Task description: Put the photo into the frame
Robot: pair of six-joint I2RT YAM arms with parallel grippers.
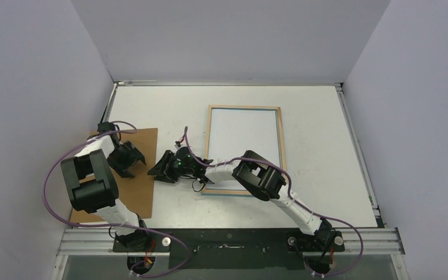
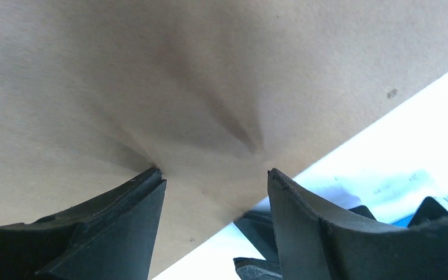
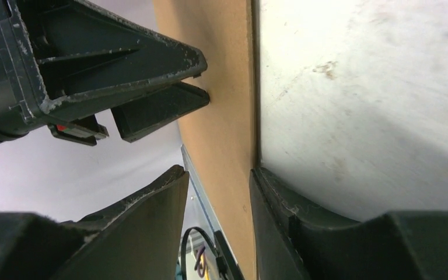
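Note:
The brown board [image 1: 134,198] lies at the table's left, partly under the left arm. Over its face is my left gripper, its fingers part way apart with nothing visible between them. My right gripper [image 1: 155,172] meets the board's right edge from the side. In the right wrist view, its fingers straddle the edge of the board [image 3: 227,134], one above the face and the other low by the tabletop; whether they clamp it is unclear. The wooden frame [image 1: 245,107] rests right of centre, with a plain white area inside it. No picture is visible.
The right arm [image 1: 262,175] stretches across the frame's lower part. Along the frame's inner and lower edges runs a blue strip [image 1: 227,195]. Bare white table [image 1: 326,151] lies to the right and behind. A wall [image 1: 87,64] stands close on the left.

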